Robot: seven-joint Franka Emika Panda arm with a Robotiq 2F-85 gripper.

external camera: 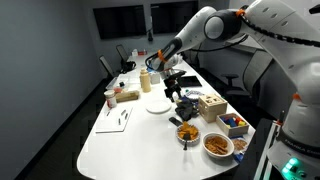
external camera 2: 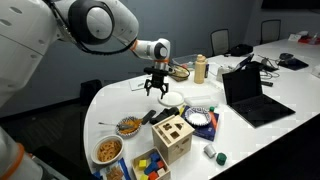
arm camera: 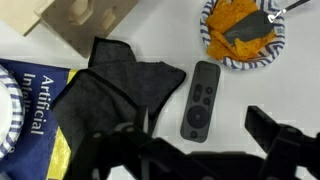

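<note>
My gripper is open above the table, its two dark fingers wide apart with nothing between them. In the wrist view, a black remote (arm camera: 201, 102) lies on the white table below the gap. To its left is a crumpled dark cloth (arm camera: 140, 80). A patterned bowl (arm camera: 243, 58) of orange food with a dark utensil (arm camera: 262, 24) in it stands beyond the remote. From the side, the gripper (external camera 2: 157, 88) hangs clear above the tabletop, behind the remote (external camera 2: 148, 117) and the bowl (external camera 2: 129, 126).
A wooden box (external camera 2: 173, 143) stands close to the cloth. Nearer the arm are a second bowl (external camera: 218, 146) and a bin of coloured blocks (external camera: 233, 125). A white plate (external camera: 158, 106) lies behind, and an open laptop (external camera 2: 253, 93) stands farther off. The table's left half (external camera: 115, 150) is largely bare.
</note>
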